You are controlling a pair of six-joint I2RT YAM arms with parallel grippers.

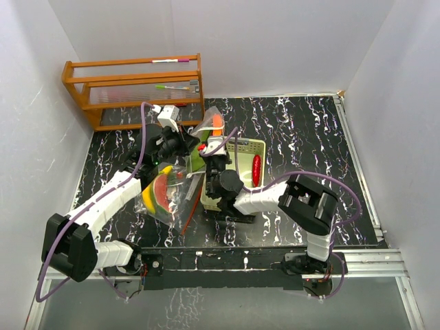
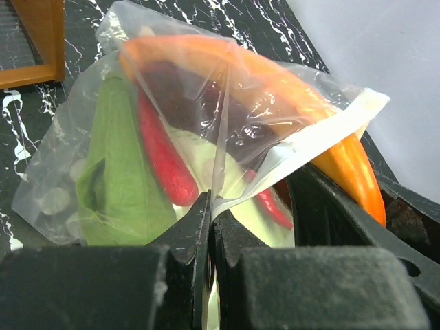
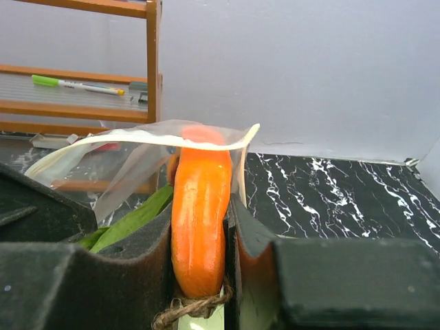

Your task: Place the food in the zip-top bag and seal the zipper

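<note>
My left gripper is shut on the edge of a clear zip top bag [image 2: 124, 41] holding a green vegetable [image 2: 117, 158]. My right gripper is shut on an orange carrot-like food [image 3: 199, 206] with twine at its base, its far end inside the bag's mouth. Red items [image 2: 165, 158] show through the plastic. A second bag holding a banana [image 1: 148, 196] and a watermelon slice [image 1: 161, 192] lies at the lower left.
A light green basket [image 1: 258, 144] with a red pepper [image 1: 256, 170] sits under the right arm. A wooden rack [image 1: 137, 60] stands at the back left. The table's right is clear.
</note>
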